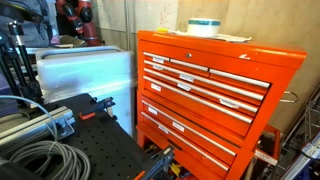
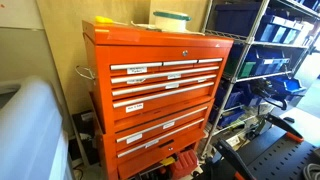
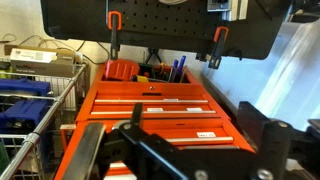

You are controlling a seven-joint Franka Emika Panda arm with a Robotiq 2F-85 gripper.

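A red-orange tool chest (image 1: 205, 85) with several labelled drawers fills the middle of the first exterior view; the same chest (image 2: 150, 85) faces the second exterior view. Low down, its bottom drawer (image 2: 175, 167) stands pulled out, with small items inside. Through the wrist camera the chest (image 3: 150, 105) appears upside down, and the open drawer (image 3: 122, 71) with pen-like tools (image 3: 178, 70) lies near the table. My gripper is open, its dark fingers (image 3: 87, 148) spread wide with nothing visible between them. Neither exterior view clearly shows the gripper.
A black perforated table (image 3: 170, 22) carries two black clamps with red ends, one clamp (image 1: 157, 163) near the drawer. Coiled cable (image 1: 50, 160) lies on the table. A round tub (image 2: 170, 20) sits on the chest. Wire shelving (image 2: 262, 60) with blue bins stands beside it.
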